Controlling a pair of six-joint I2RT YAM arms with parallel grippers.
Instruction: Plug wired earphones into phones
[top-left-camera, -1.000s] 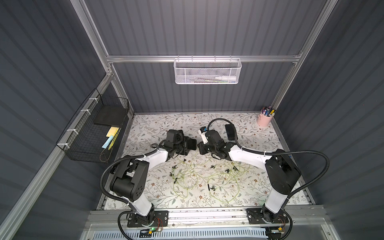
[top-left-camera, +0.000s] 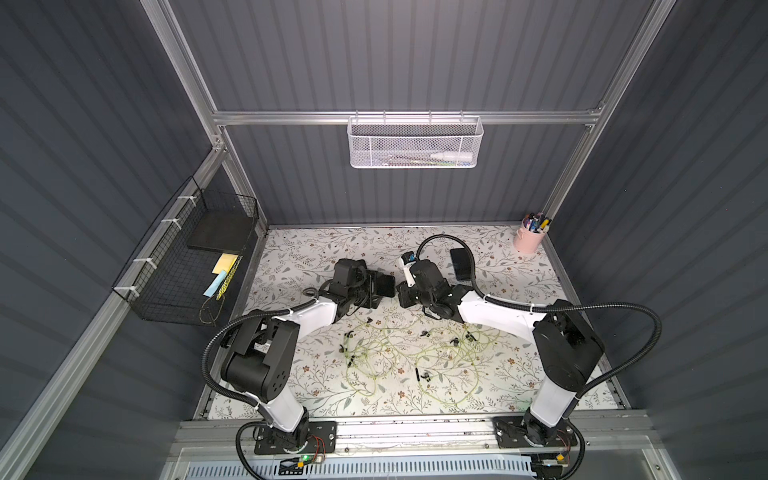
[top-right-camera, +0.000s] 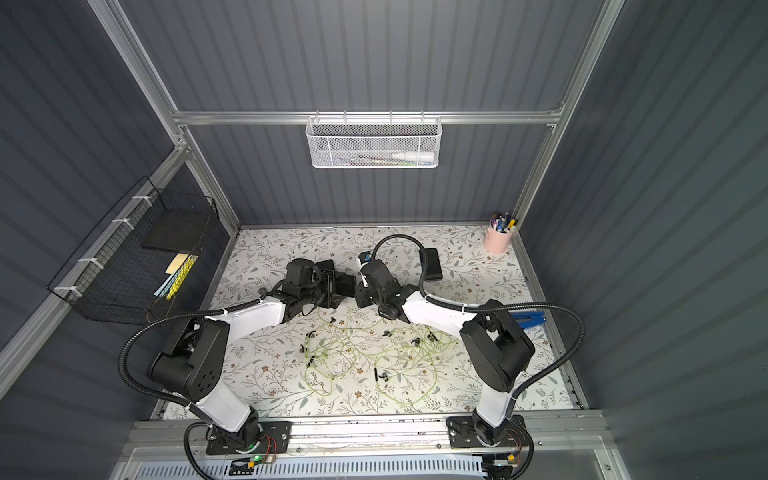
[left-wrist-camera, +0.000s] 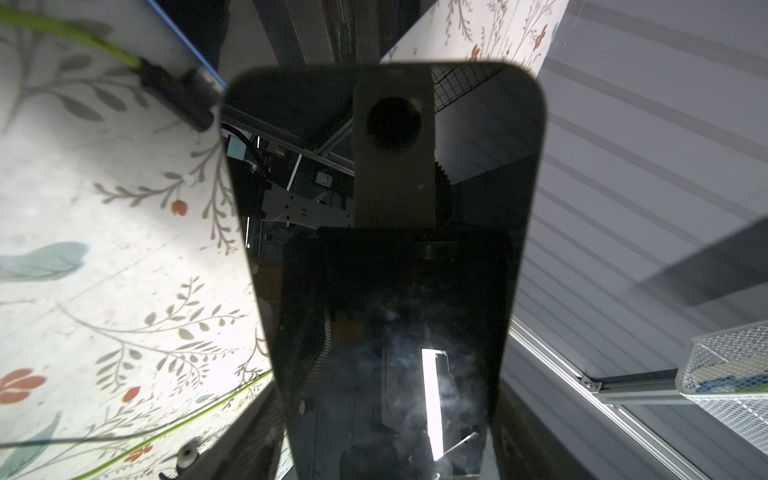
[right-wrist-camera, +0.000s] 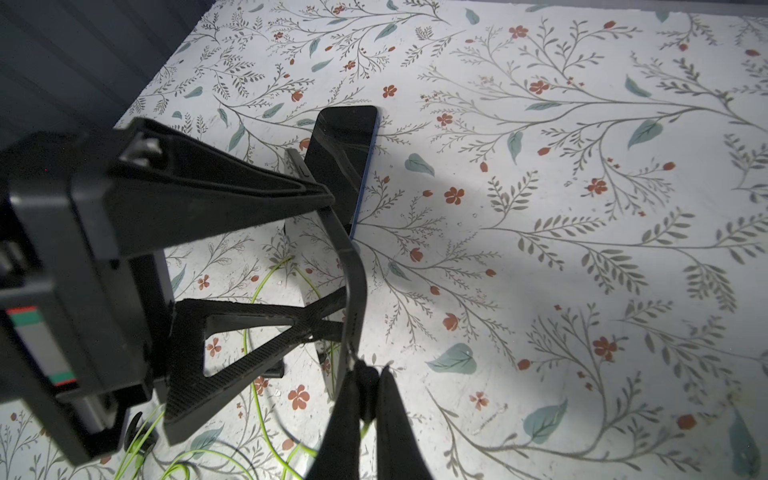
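A black glossy phone (left-wrist-camera: 392, 304) fills the middle of the left wrist view, gripped along its sides by my left gripper. The right wrist view shows this phone edge-on, its dark edge (right-wrist-camera: 352, 280) facing my right gripper. My right gripper is shut on a small black earphone plug (right-wrist-camera: 366, 382), with a lime cable behind it. The plug's tip is at the lower end of the phone's edge; whether it touches or enters the socket cannot be told. A second phone (right-wrist-camera: 342, 152) with a blue edge lies on the table beyond.
Another phone (top-left-camera: 461, 264) lies at the back right, behind the right arm. Lime earphone cables (top-left-camera: 368, 352) with several black pieces spread over the front of the table. A pink pen cup (top-left-camera: 528, 239) stands in the back right corner.
My left gripper and the held phone have shifted very slightly to the right. My right gripper has barely moved, and both grippers stay shut.
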